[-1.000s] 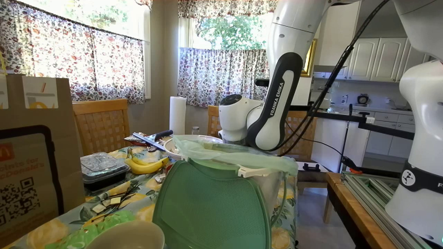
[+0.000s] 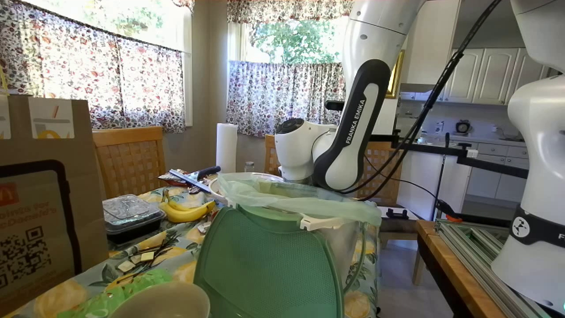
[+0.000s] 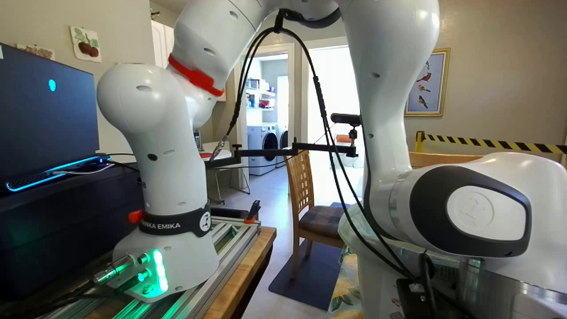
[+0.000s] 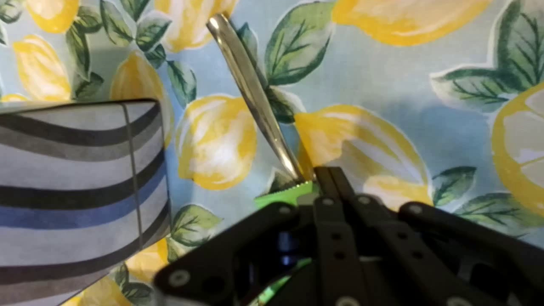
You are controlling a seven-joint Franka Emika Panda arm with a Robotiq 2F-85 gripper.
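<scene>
My gripper is shut, its dark fingertips pressed together low over the lemon-print tablecloth (image 4: 387, 86). Just left of the fingertips is the edge of a bright green wrapper (image 4: 285, 194), partly covered by the gripper; whether any thin part of it is pinched cannot be seen. A shiny metal utensil handle (image 4: 250, 86) lies slanted on the cloth, its lower end meeting the wrapper. In exterior view 1 the fingers are hidden behind the green bin (image 2: 270, 259).
A grey-striped box-like object (image 4: 76, 199) is left of the gripper. The bin, draped with a pale bag (image 2: 296, 198), stands at the table's near side. Bananas (image 2: 185, 211), a black container (image 2: 132, 217) and a paper bag (image 2: 47, 212) crowd the left.
In exterior view 1 the arm's wrist has moved slightly left, and the forearm sits a bit differently. The green bin and its bag have shifted a little.
</scene>
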